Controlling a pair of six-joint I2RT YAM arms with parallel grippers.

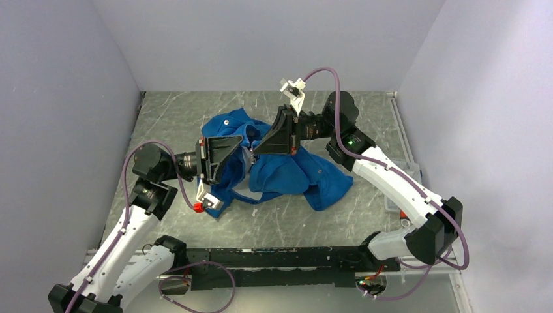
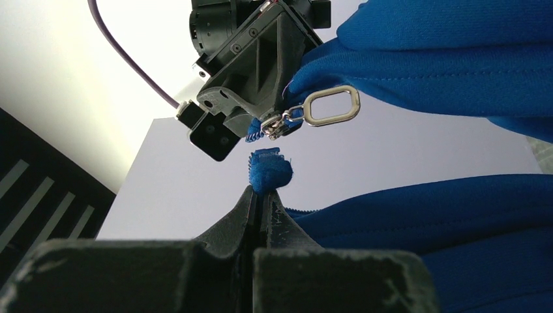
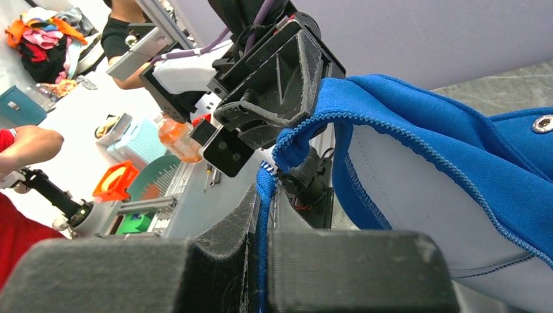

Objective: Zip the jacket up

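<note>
The blue jacket [image 1: 300, 179] lies bunched on the grey table, both grippers meeting over its middle. My left gripper is shut on a short blue zipper end [image 2: 269, 171]. Just above it, in the left wrist view, my right gripper's tip holds the jacket's other edge, where the metal slider and oval pull [image 2: 332, 91] hang, slightly apart from that end. In the right wrist view my right gripper is shut on blue zipper tape [image 3: 264, 189], its upper end close to the edge held by my left gripper.
Pale walls [image 1: 261, 45] enclose the back and sides. Bare table [image 1: 293, 228] shows around the jacket. A clear container [image 1: 391, 202] stands at the right edge, partly behind the right arm. People and loose items appear beyond, in the right wrist view.
</note>
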